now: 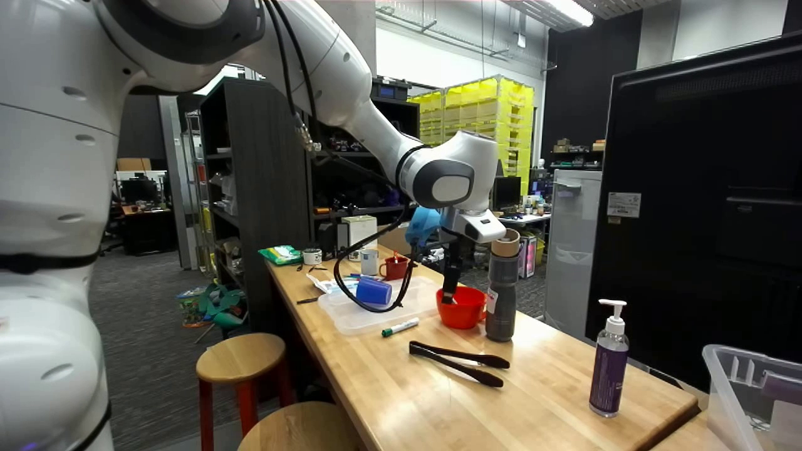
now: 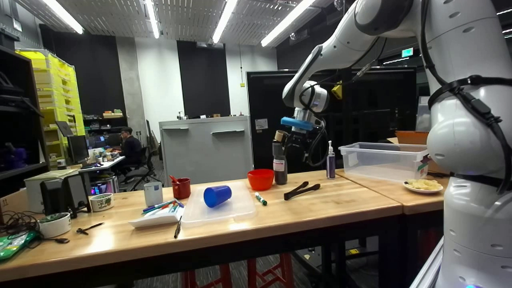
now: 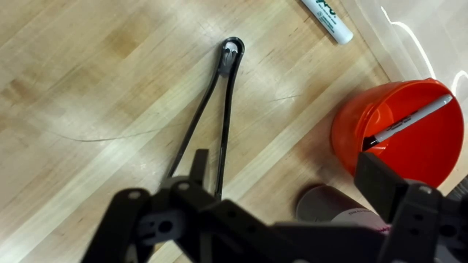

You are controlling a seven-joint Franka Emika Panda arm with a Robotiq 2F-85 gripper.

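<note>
My gripper is open, with nothing held between its widely spread fingers. In the wrist view, a red bowl (image 3: 346,127) lies beyond the right finger (image 3: 377,184), and a grey marker with a black tip (image 3: 412,118) rests inside it. Black tongs (image 3: 226,122) lie on the table, their lower ends hidden behind the left finger (image 3: 199,168). A dark bottle (image 3: 322,204) shows between the fingers, partly covered by the gripper; it stands upright beside the bowl in both exterior views. Exterior view 2 has the gripper raised above the table, right of the bowl.
A green-capped marker (image 1: 400,327) lies near the clear plastic lid (image 1: 349,319), on which a blue cup (image 2: 217,196) lies sideways. A pump bottle (image 1: 609,364) stands toward the table's end. Bare wood surrounds the tongs on the near side.
</note>
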